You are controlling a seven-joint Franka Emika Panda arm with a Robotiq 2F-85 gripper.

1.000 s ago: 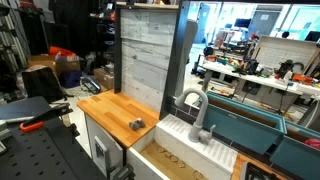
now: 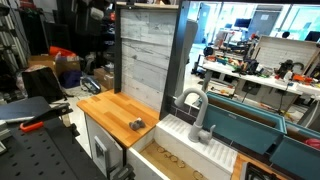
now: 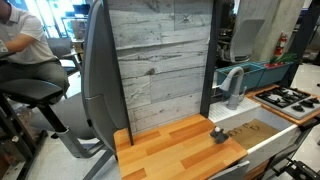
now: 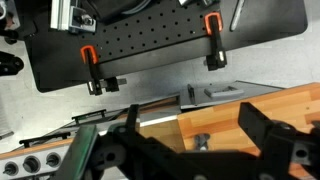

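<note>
In the wrist view my gripper is open, its two dark fingers set wide apart. Below them is the wooden countertop [image 4: 245, 125], and I see nothing held between them. A small dark grey object stands on that wood, well below the gripper; the first exterior view shows the same grey object [image 2: 136, 124] near the counter's front edge. Beside the counter, an open drawer [image 3: 258, 133] has a bare wooden bottom with several small ring-like marks or items in it. Part of my dark arm shows at the upper left of the first exterior view, its fingertips unclear there.
A grey faucet [image 2: 201, 120] rises behind the drawer. The stove [image 3: 290, 98] lies beyond it on the right. A whitish plank wall [image 3: 165, 75] backs the counter. A black perforated table [image 4: 150, 35] faces the cabinet front across a gap of floor.
The dark arm has come into the upper left of the first exterior view over the last second. Counter, grey object and drawer look unchanged.
</note>
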